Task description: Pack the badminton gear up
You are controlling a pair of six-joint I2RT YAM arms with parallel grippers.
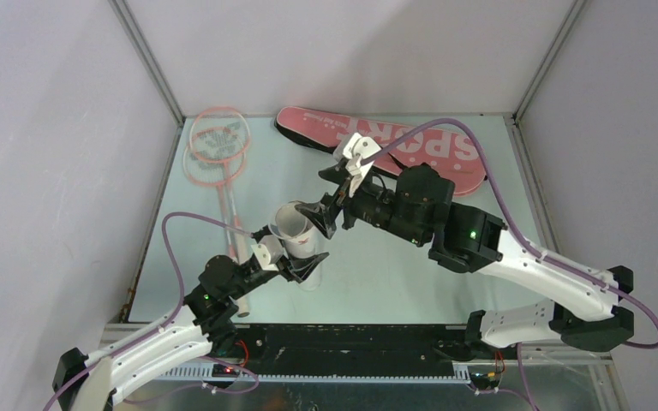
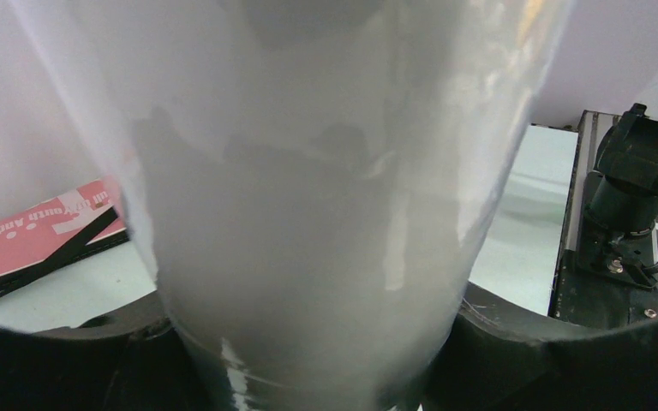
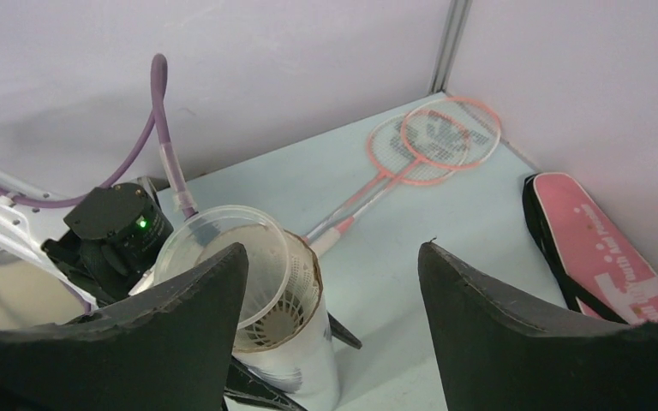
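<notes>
A white shuttlecock tube (image 1: 302,244) stands upright in the lower middle, with my left gripper (image 1: 296,244) shut on its body; its surface (image 2: 334,188) fills the left wrist view. A clear round lid (image 3: 214,291) sits askew at the tube's top in the right wrist view. My right gripper hangs open over the tube's top, its fingers apart with nothing clearly between them. Two pink rackets (image 1: 218,154) lie crossed on the left, heads to the back. The pink bag (image 1: 428,158) lies along the back edge.
The white table (image 1: 394,282) is clear at front centre and right. Walls (image 1: 608,128) enclose it at back and sides. Purple cables loop above both arms.
</notes>
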